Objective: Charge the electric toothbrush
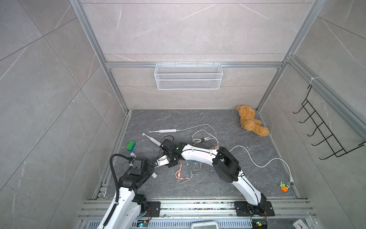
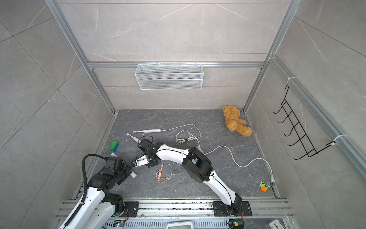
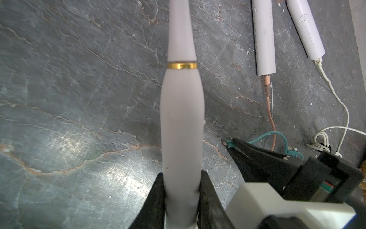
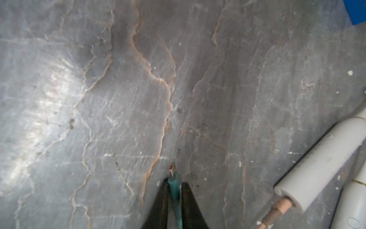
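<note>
In the left wrist view a white electric toothbrush (image 3: 182,114) with a gold ring stands between the fingers of my left gripper, which is shut on it. My right gripper is shut on a teal cable plug (image 4: 173,187); its metal tip (image 4: 171,170) pokes out past the fingertips, close above the grey floor. From the left wrist view, the right fingers (image 3: 259,160) are to the right of the held toothbrush, apart from it. The toothbrush's lower end and its charging port are hidden there.
Two more white toothbrushes lie nearby, one with a copper-coloured cable (image 3: 269,103), the other with a white cable (image 3: 335,87). Green and blue blocks (image 1: 130,145) sit at the left, a teddy bear (image 1: 251,121) at the back right. The floor's right side is mostly clear.
</note>
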